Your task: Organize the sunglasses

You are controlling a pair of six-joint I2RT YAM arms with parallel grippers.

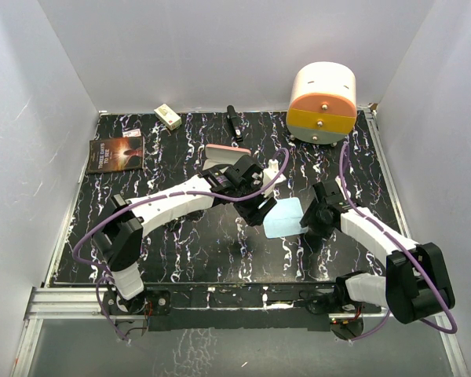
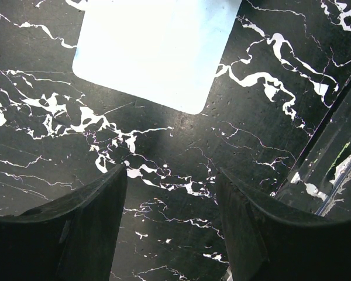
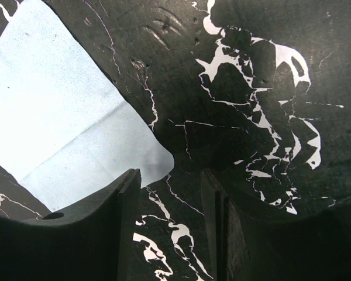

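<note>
A pale blue cloth (image 1: 283, 218) lies on the black marbled table between my two grippers, with a fold line across it in the right wrist view. My left gripper (image 1: 259, 217) hovers by the cloth's left side; its fingers (image 2: 93, 211) stand apart over bare table, and the cloth (image 2: 152, 52) lies beyond them. At the cloth's right side is my right gripper, open, one finger close to the cloth's rounded corner (image 3: 158, 161) and nothing held. A case with a pink-edged lid (image 1: 228, 153) stands open behind the left arm, which partly hides it. I see no sunglasses.
A rounded drawer cabinet (image 1: 322, 104) stands at the back right. Further left are a black object (image 1: 234, 123), a small cream box (image 1: 168, 116) and a book (image 1: 115, 155). The front left of the table is clear.
</note>
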